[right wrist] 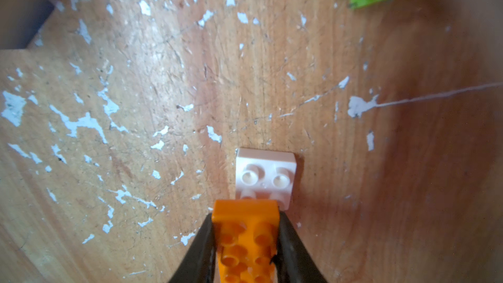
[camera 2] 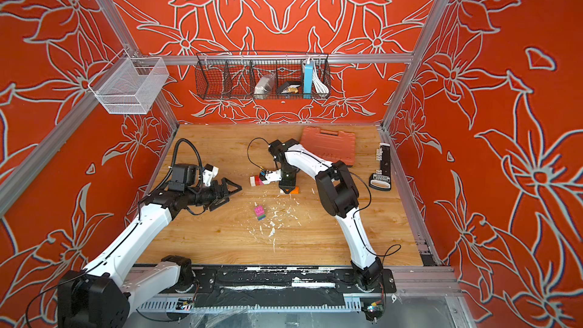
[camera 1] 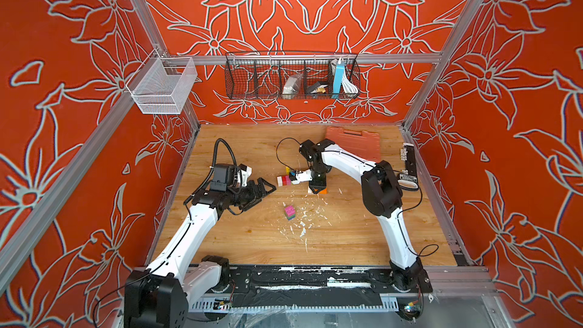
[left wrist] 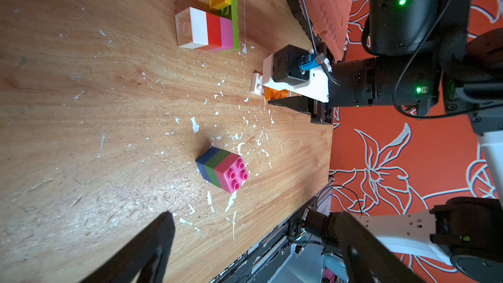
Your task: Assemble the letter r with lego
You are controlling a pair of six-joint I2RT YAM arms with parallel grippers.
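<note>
My right gripper is shut on an orange brick, held just over a white 2x2 brick on the table. Whether the two touch is unclear. A group of white, red, pink, yellow and green bricks lies behind, left of that gripper. A stack of navy, green and pink bricks lies nearer the front. My left gripper hangs over the left of the table with its fingers apart, nothing between them.
An orange case lies at the back right, beside a black device at the right edge. A black wire basket and a white one hang on the walls. The front middle is mostly clear.
</note>
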